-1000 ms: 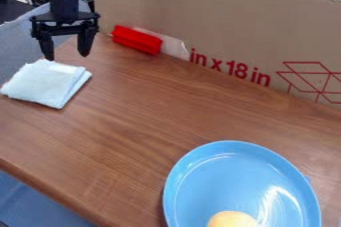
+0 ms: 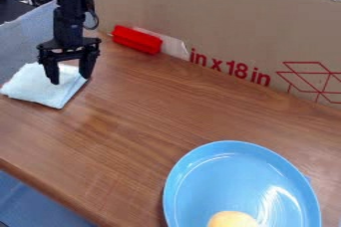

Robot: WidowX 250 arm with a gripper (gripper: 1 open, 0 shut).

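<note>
My gripper is at the upper left, lowered onto a folded pale blue cloth, its two black fingers apart and reaching down to the cloth's upper part. Whether any cloth is between them is not clear. A blue plate at the lower right holds a round pale orange object, cut off by the bottom edge.
A red object lies along the cardboard wall at the back of the wooden table. The middle of the table is clear. Blue material lies past the table's left edge.
My gripper has moved down from above the cloth to reach it. The cloth, plate and red object look unmoved.
</note>
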